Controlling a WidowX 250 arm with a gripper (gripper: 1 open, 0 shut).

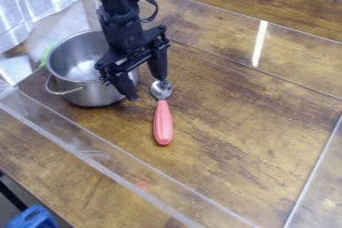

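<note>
A steel pot (78,77) with a wire handle sits on the wooden table at the left. A spoon with a pink handle (163,124) lies just right of it, its steel head pointing away from the camera. My black gripper (140,72) is over the pot's right side and near the spoon's head, its fingers spread apart, with nothing visible between them.
The wooden table (247,122) is clear to the right of the spoon. A white cloth or plastic (27,12) is at the back left, and a blue object (34,219) sits at the front left corner.
</note>
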